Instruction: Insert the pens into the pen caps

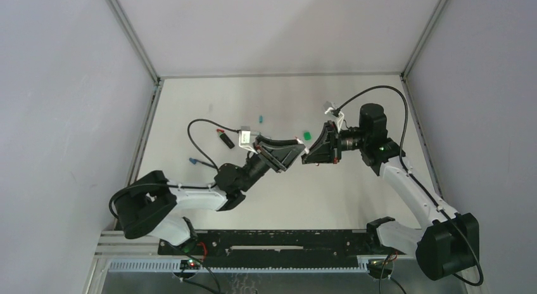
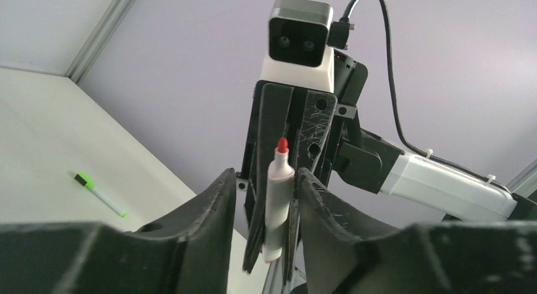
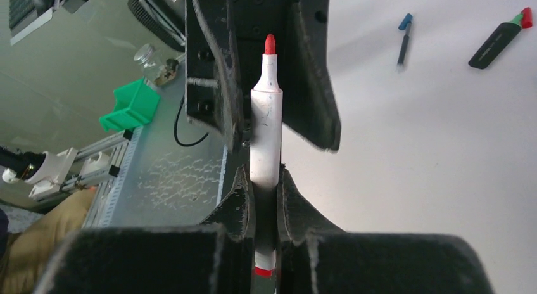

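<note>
A white marker (image 3: 266,126) with a bare red tip stands with its lower part between the fingers of my right gripper, which is shut on it. From the left wrist view, the same marker (image 2: 277,199) shows upright in front of the right gripper, its red tip uppermost. My left gripper is part open, and the marker appears in line with the gap between its fingers. In the right wrist view the left fingers (image 3: 316,110) lie behind the marker's upper part; whether they touch it I cannot tell.
On the table lie a black-and-green marker (image 3: 497,45) with a red cap (image 3: 527,17) and a dark pen (image 3: 403,50) with a blue cap (image 3: 406,21). A white marker with green parts (image 2: 104,198), a green piece (image 1: 307,135) and a teal piece (image 1: 261,119) lie apart.
</note>
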